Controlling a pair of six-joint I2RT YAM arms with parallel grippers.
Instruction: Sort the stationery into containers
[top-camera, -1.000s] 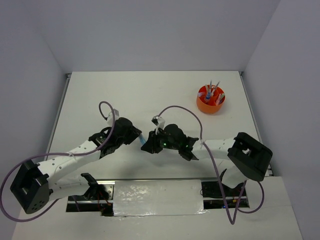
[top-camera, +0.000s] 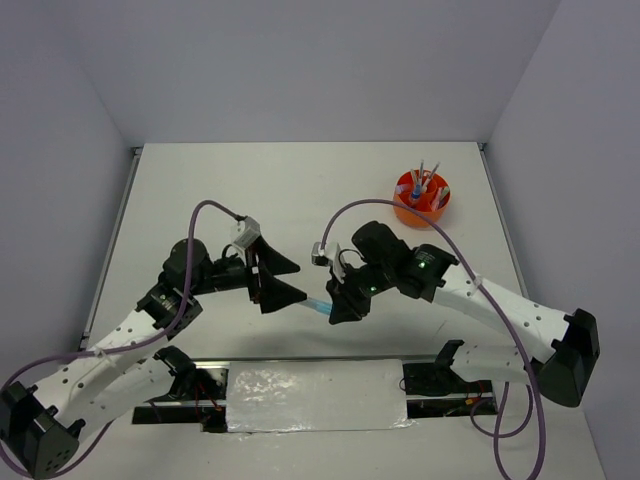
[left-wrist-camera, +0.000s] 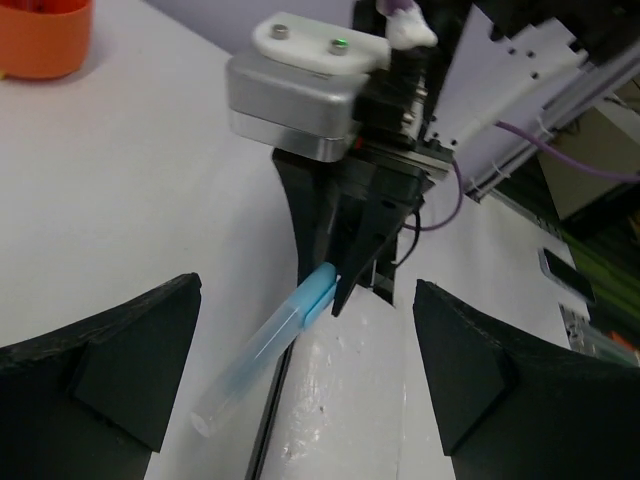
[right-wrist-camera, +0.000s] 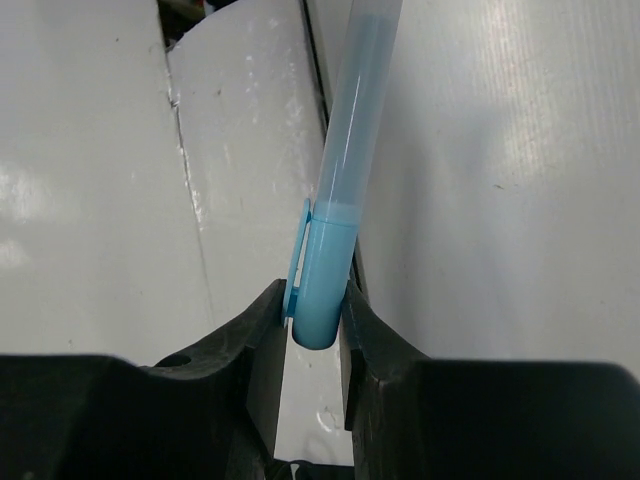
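Observation:
A light blue capped pen with a clear barrel (right-wrist-camera: 330, 270) is held in my right gripper, its clip end between the fingertips, barrel pointing away; in the top view it slants toward my left gripper (top-camera: 298, 282). That left gripper stands open around the pen's free end, with nothing gripped; in the left wrist view the pen (left-wrist-camera: 250, 360) lies between its spread fingers, apart from them. An orange divided container (top-camera: 410, 215) with several pens and other stationery in it stands at the back right.
The white table (top-camera: 220, 175) is clear at the back left and centre. A pale glossy panel (top-camera: 315, 395) and dark gaps with cables run along the front edge, beneath the grippers.
My right gripper has moved right and toward the front with the pen. My left gripper, closed around the pen's end a second ago, has opened.

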